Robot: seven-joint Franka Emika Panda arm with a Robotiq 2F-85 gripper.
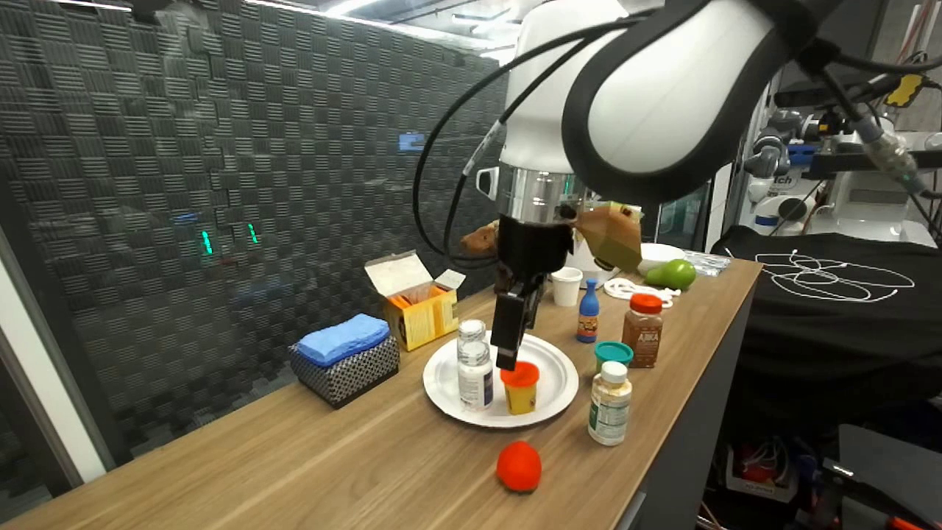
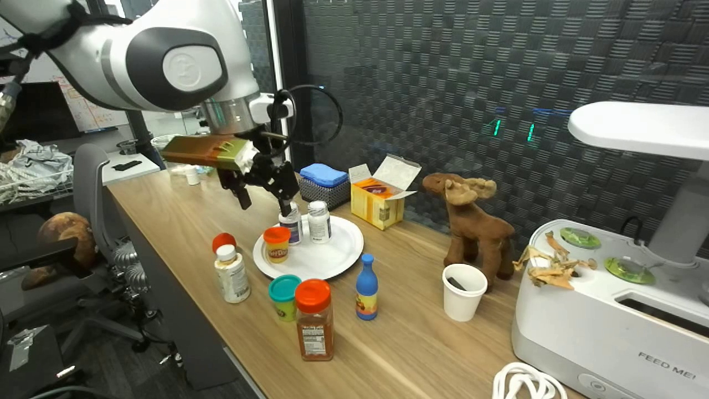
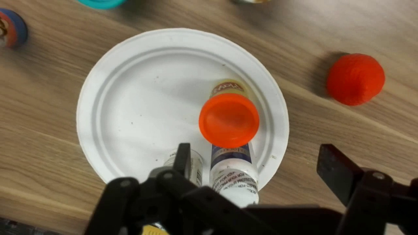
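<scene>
My gripper stands open above the plate, its fingers wide apart and nothing held between them. On the white plate [image 1: 446, 397] stand a yellow tub with an orange lid [image 1: 521, 389] and two white bottles. In the wrist view the tub's orange lid [image 3: 229, 120] lies ahead of the fingers. One white bottle [image 3: 235, 184] shows between the fingers but below them; the other [image 3: 196, 168] is partly hidden behind the left finger. Exterior view 2 has the gripper [image 2: 262, 199] just above the tub and bottles.
A red ball-like object [image 1: 519, 467] sits in front of the plate. To the right stand a white-capped bottle [image 1: 610, 405], a teal-lidded tub [image 1: 614, 355], a spice jar [image 1: 642, 331] and a blue bottle [image 1: 588, 313]. The table's left front is bare.
</scene>
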